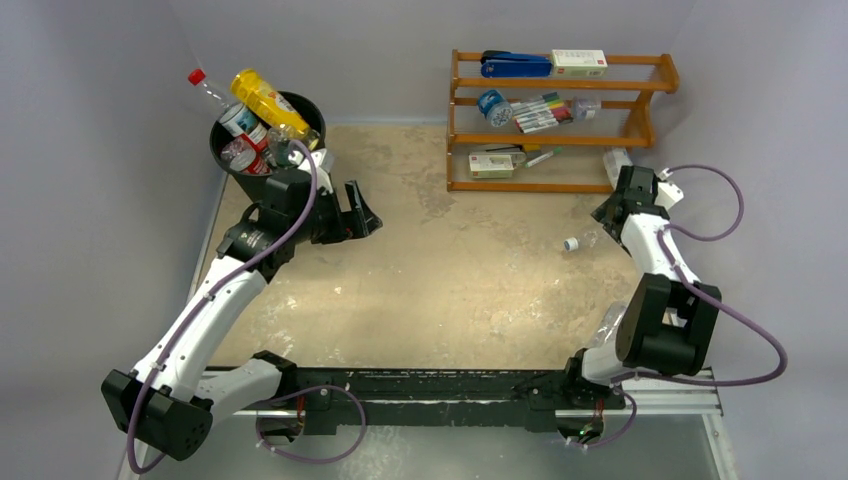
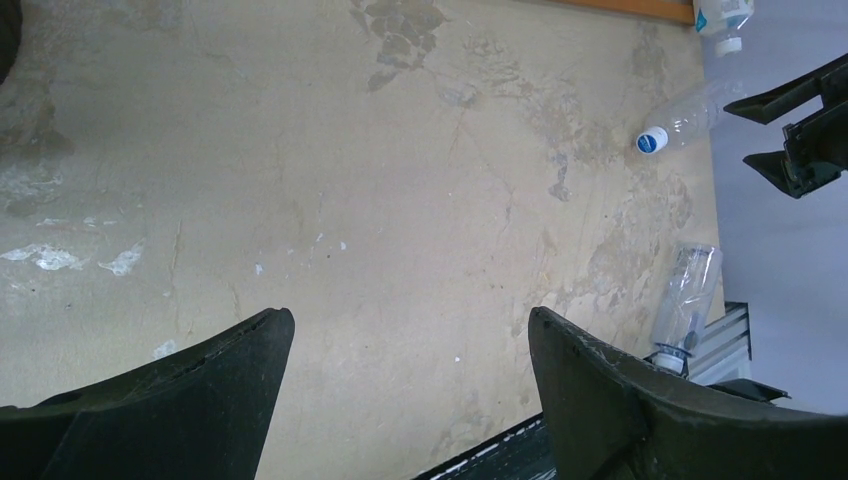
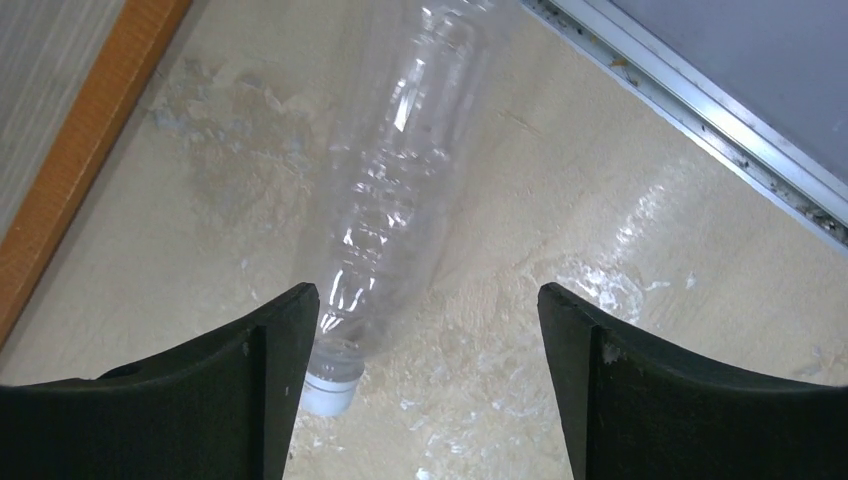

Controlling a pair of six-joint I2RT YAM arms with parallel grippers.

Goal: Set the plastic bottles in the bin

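The black bin (image 1: 231,172) at the back left is heaped with bottles. My left gripper (image 1: 360,210) hangs open beside it, empty. On the right, my right gripper (image 1: 608,212) is open above a clear bottle with a white cap (image 3: 385,200), which lies slanted below its fingers. In the left wrist view, that bottle (image 2: 690,122) is near the table's right edge, another clear bottle (image 2: 686,295) lies nearer the front, and a third (image 2: 722,18) is by the shelf.
A wooden shelf (image 1: 550,187) holding boxes, markers, a stapler and containers stands at the back right. The middle of the table is clear. Walls close in the back and right side.
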